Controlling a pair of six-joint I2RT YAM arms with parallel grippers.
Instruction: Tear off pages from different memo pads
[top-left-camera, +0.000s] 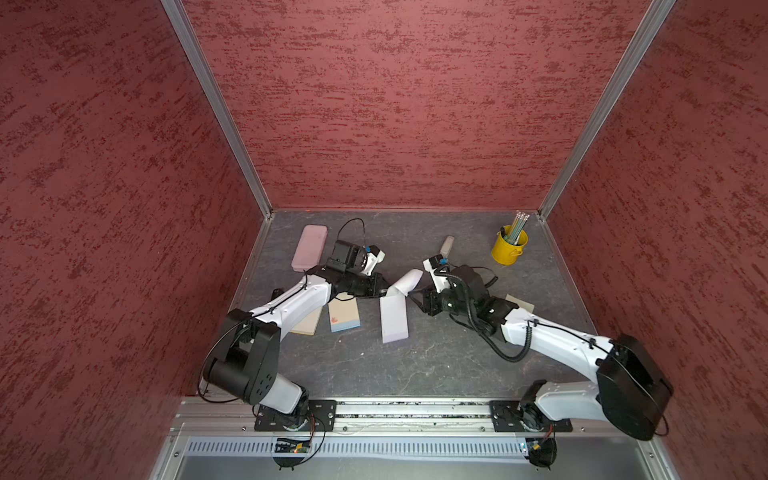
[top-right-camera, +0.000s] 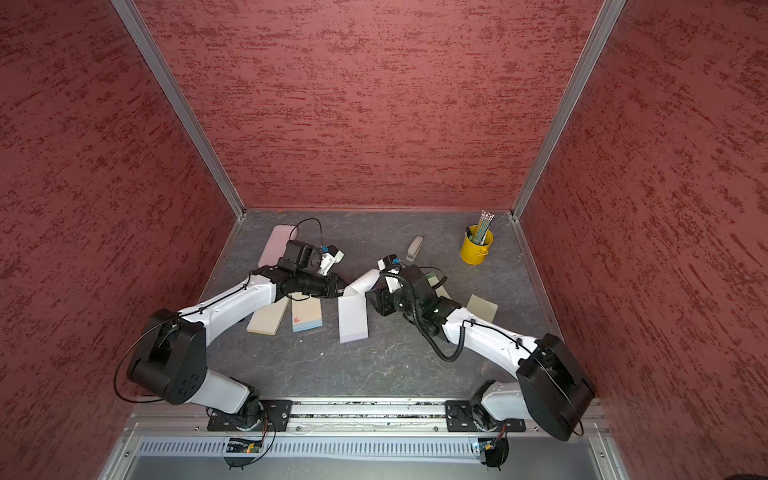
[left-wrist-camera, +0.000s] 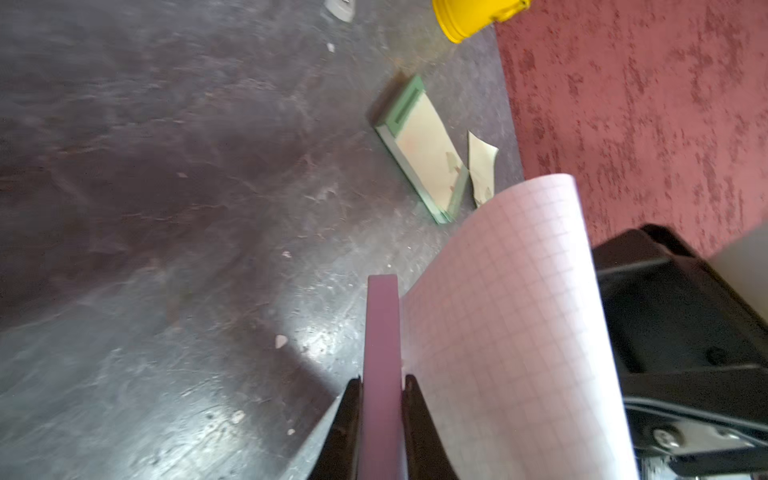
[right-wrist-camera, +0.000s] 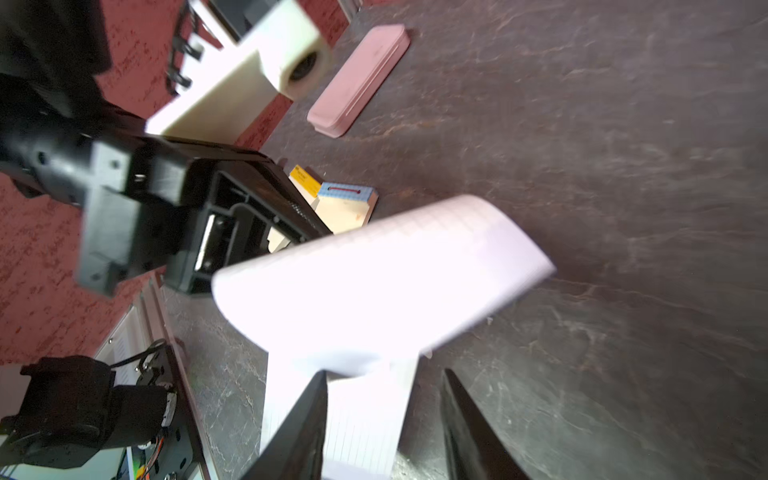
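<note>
A white memo pad (top-left-camera: 394, 320) is held up above mid-table, pale purple at its near edge. Its squared-paper page (left-wrist-camera: 512, 320) is curled up and back over the far end. My left gripper is shut on the pad's purple binding strip (left-wrist-camera: 382, 328). Just right of the pad is my right gripper, its fingers (right-wrist-camera: 460, 420) apart with no paper held between them; the raised page (right-wrist-camera: 384, 280) is beyond them. Left of the white pad lies a cream-and-blue pad (top-right-camera: 306, 313), and a green-bound pad (left-wrist-camera: 428, 148) lies to the right, partly hidden in the top views.
Another cream pad (top-right-camera: 268, 317) lies at the left, under my left arm. A loose sheet (top-right-camera: 481, 309) rests at the right. Farther back are a pink case (top-left-camera: 309, 248), a stapler-like object (top-right-camera: 414, 248) and a yellow pencil bucket (top-left-camera: 509, 248). The front middle is clear.
</note>
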